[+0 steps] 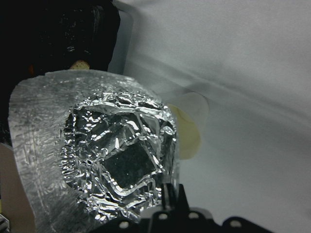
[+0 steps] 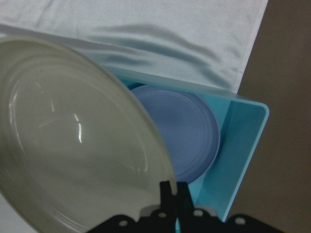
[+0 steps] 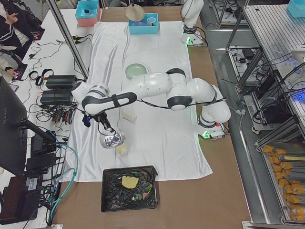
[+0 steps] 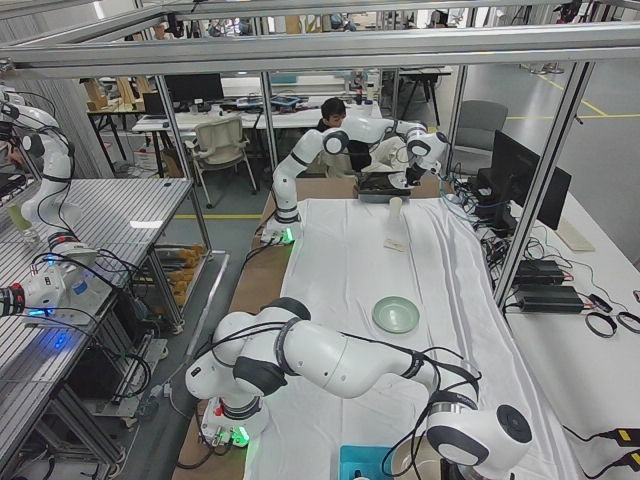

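My left gripper is shut on a crumpled foil wrapper (image 1: 121,160), held over the white cloth above a pale yellow cup (image 1: 187,136), near the black-lined tray (image 3: 128,200). In the right wrist view, my right gripper is shut on the rim of a beige plate (image 2: 73,145), which hangs over a blue bin (image 2: 233,150) holding a blue lid or plate (image 2: 189,131).
A green plate (image 4: 396,315) and a small pale block (image 3: 128,116) lie on the white cloth (image 3: 176,143). Monitors and cables line the left edge in the camera left view. Much of the cloth is clear.
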